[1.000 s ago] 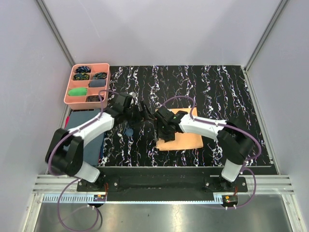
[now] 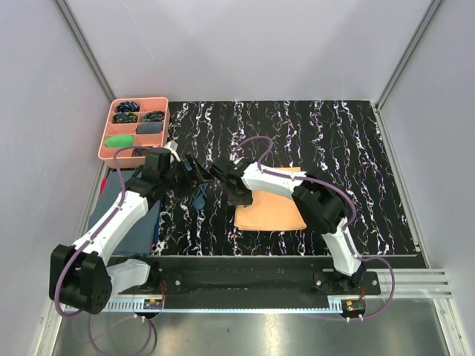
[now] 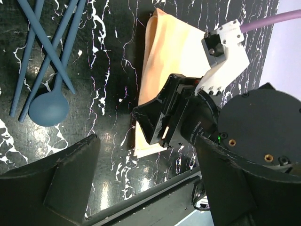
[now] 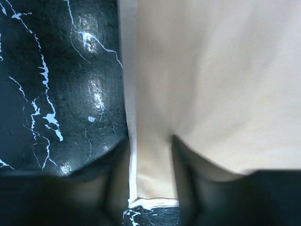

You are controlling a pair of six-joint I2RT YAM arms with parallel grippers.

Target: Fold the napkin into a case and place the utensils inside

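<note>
An orange napkin point(image 2: 271, 215) lies on the black marble table, its left edge folded in a narrow strip. My right gripper point(image 2: 236, 199) is low over that left edge; in the right wrist view its blurred fingertips point(image 4: 176, 143) straddle the edge, part open, and whether they touch it is unclear. My left gripper point(image 2: 194, 169) hangs open left of the napkin, above the blue utensils point(image 3: 48, 107), which are a spoon and long sticks lying crossed, apart from the napkin.
A pink compartment tray point(image 2: 105, 152) with rolled cloths sits at the back left, with blue cloths point(image 2: 133, 233) in front of it. The table's back and right are otherwise clear.
My left arm has drawn back to the left, away from the right one. My right gripper has moved slightly left along with the napkin's left edge.
</note>
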